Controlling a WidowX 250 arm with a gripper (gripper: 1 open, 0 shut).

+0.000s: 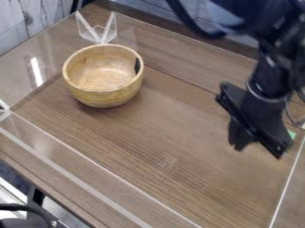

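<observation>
My gripper [237, 134] hangs low on the right side of the table, motion-blurred, its black fingertips close together with nothing visible between them. It covers most of a green block, of which only a small edge [290, 134] shows at the right. A wooden bowl [105, 89] sits at the upper left of the table, apart from the gripper.
The wooden table [143, 169] is clear in the middle and front. A clear crumpled plastic piece [98, 28] stands at the back left. A wall runs along the back, and a black cable lies at the lower left corner.
</observation>
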